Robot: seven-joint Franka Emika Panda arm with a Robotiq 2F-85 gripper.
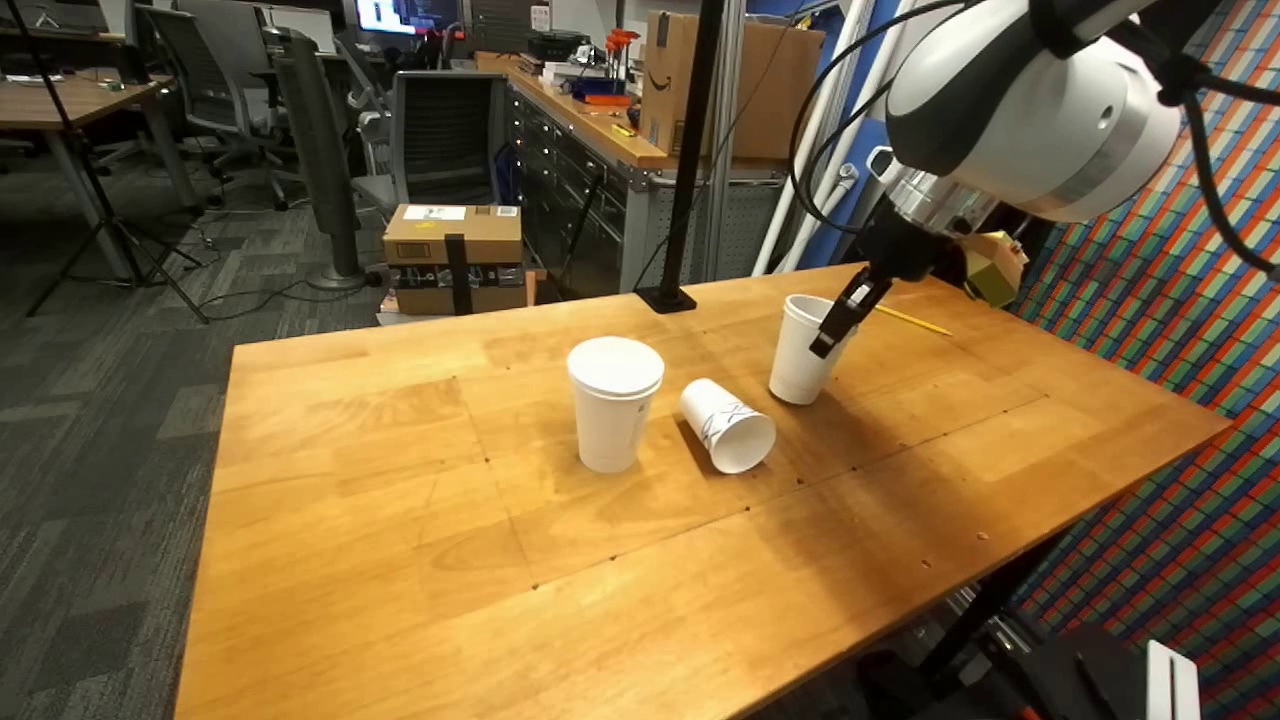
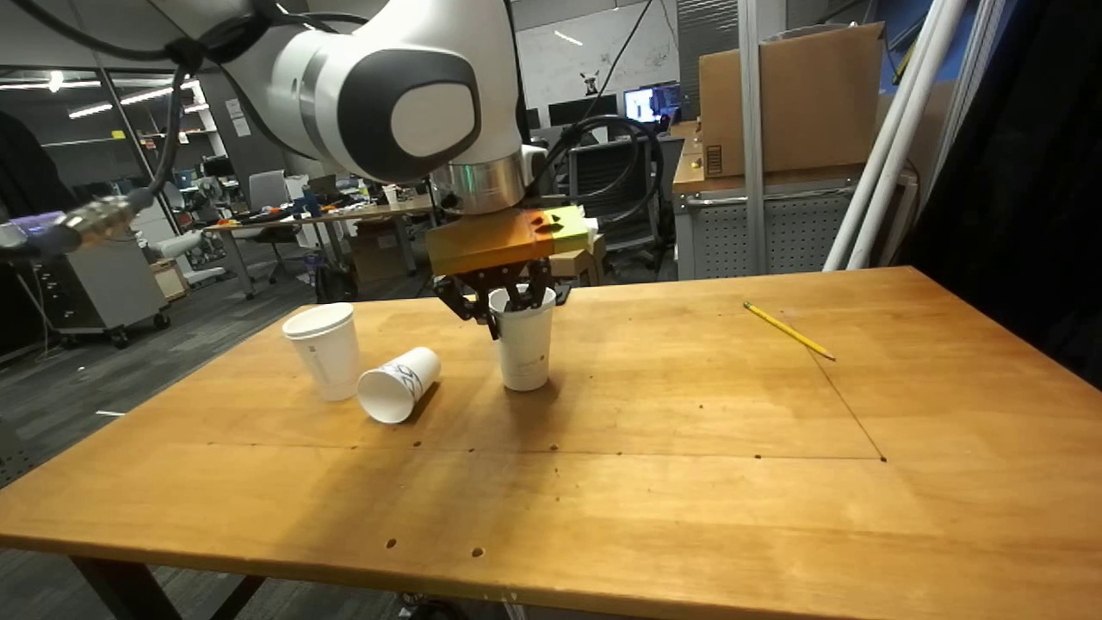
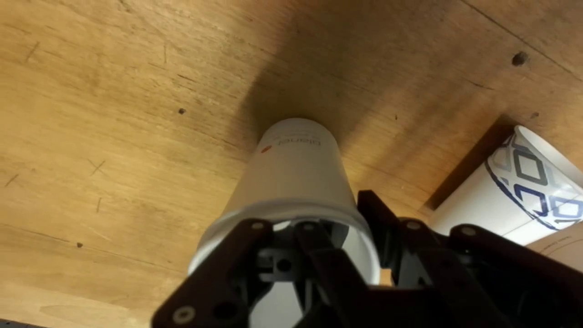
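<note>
My gripper (image 2: 507, 316) is shut on the wall of a tall white paper cup (image 2: 526, 351). One of its fingers (image 2: 493, 329) is outside the cup, while another part reaches in over the rim. In the wrist view this open-topped cup (image 3: 295, 169) tilts a little, its base near the tabletop; whether the base touches is hard to tell. Beside it a smaller white cup with a blue-grey pattern (image 1: 727, 427) lies on its side. Farther left stands a white cup with a lid-like white top (image 1: 613, 408), upright.
A yellow pencil (image 2: 789, 331) lies toward the far side of the wooden table (image 1: 396, 528). Broad areas of the tabletop in front of the cups and to the left are clear. A black post (image 1: 681, 180) rises at the back edge.
</note>
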